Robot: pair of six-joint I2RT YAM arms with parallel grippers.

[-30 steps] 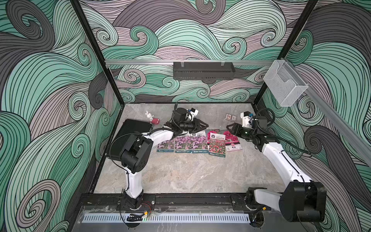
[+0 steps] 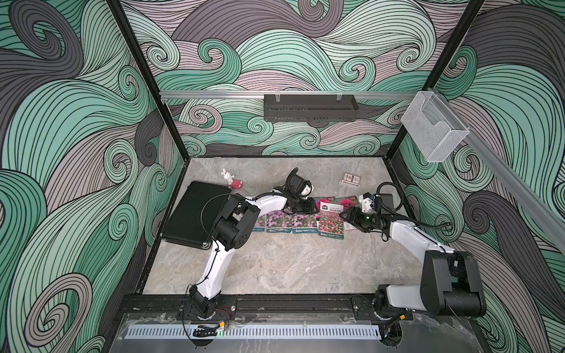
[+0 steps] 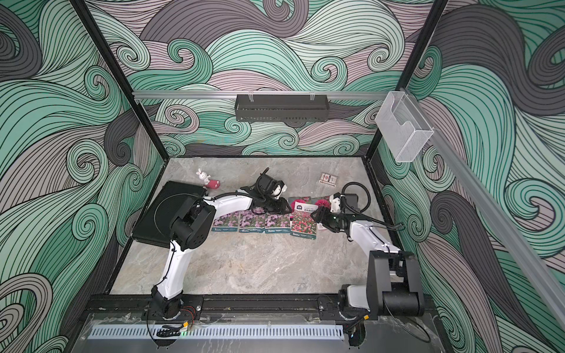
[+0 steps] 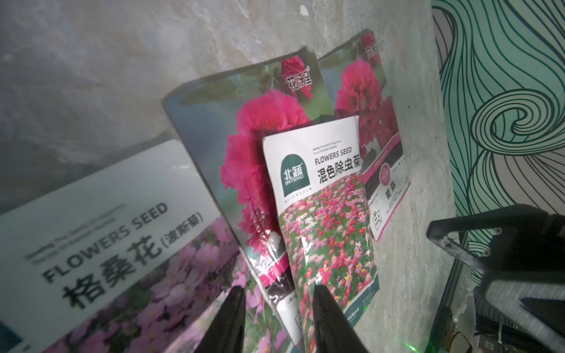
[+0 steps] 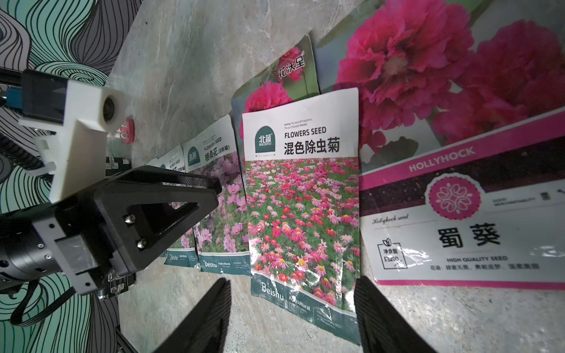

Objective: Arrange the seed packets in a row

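The mixed pyrethrum packet (image 5: 303, 211), white-topped with red and pink flowers, lies over two pink hollyhock packets, covering much of the left hollyhock packet (image 4: 244, 147). The right hollyhock packet (image 5: 459, 217) shows to its right. Three purple cosmos packets line up on the left, the nearest cosmos packet (image 5: 226, 200) beside the pile. My right gripper stands open just above the pyrethrum packet's lower end, nothing between its fingers. Low over the cosmos packets, my left gripper is open too, with the pyrethrum packet's left edge showing between its fingertips.
A black case (image 2: 197, 214) fills the table's left side. Behind the row are a rabbit figurine (image 2: 228, 176) and a card box (image 2: 351, 179). Bare tabletop (image 2: 282, 264) stretches in front. The two grippers are close together.
My left gripper has come right and lower, towards the packets. The right gripper has also come down and slightly left, nearer the pyrethrum packet. The packets look unmoved.
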